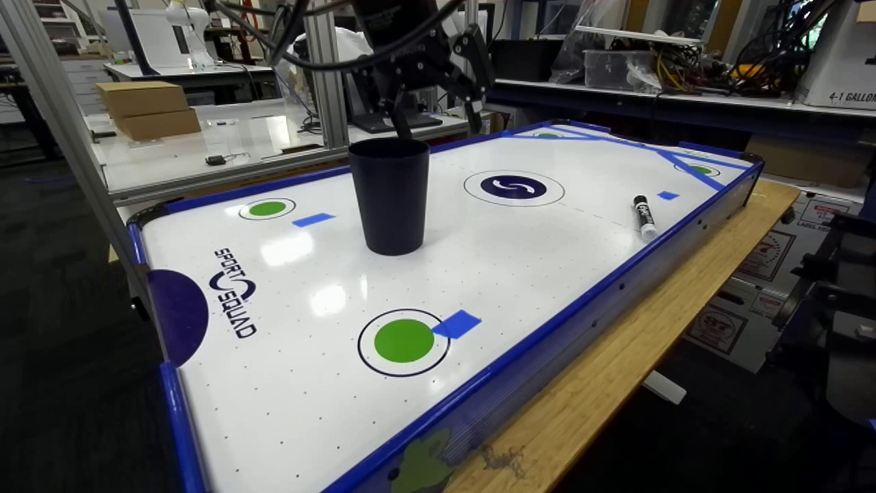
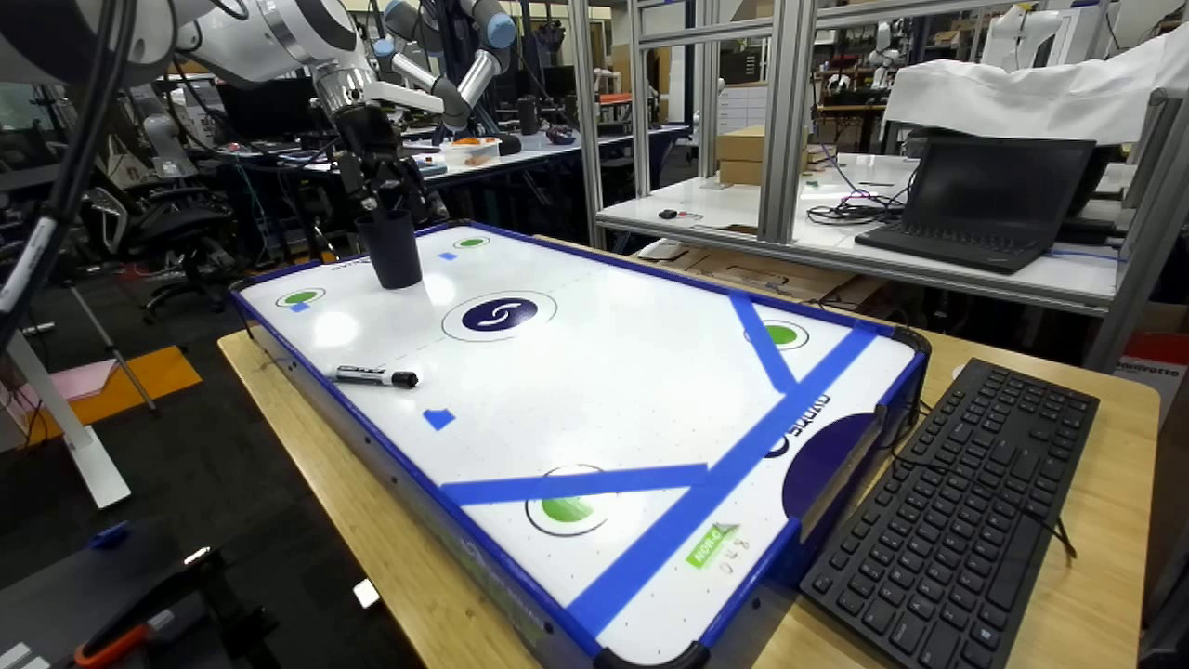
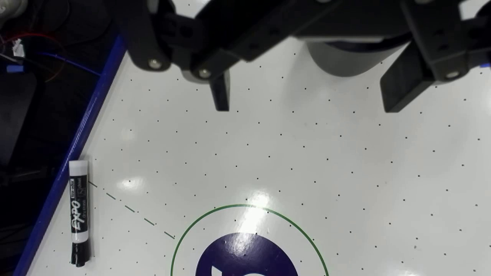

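On the white air-hockey table stands a dark, tapered cup (image 1: 390, 197), upright; it shows in exterior view 2 as a black cup (image 2: 391, 250) at the table's far end. My gripper is open, its two fingertips wide apart with only bare table between them. In exterior view 1 the gripper (image 1: 439, 131) hangs above and behind the cup's rim. Only the lower part of the cup (image 3: 345, 64) shows in the wrist view, partly hidden by my fingers. A black-and-white Expo marker (image 3: 79, 207) lies apart from the gripper, near the blue side rail.
Blue rails (image 1: 575, 312) edge the table. Strips of blue tape (image 2: 736, 457) cross the end near a black keyboard (image 2: 959, 513). A metal frame (image 1: 324, 98) and a side bench with cardboard boxes (image 1: 152, 111) border one long side. Much of the playing surface is clear.
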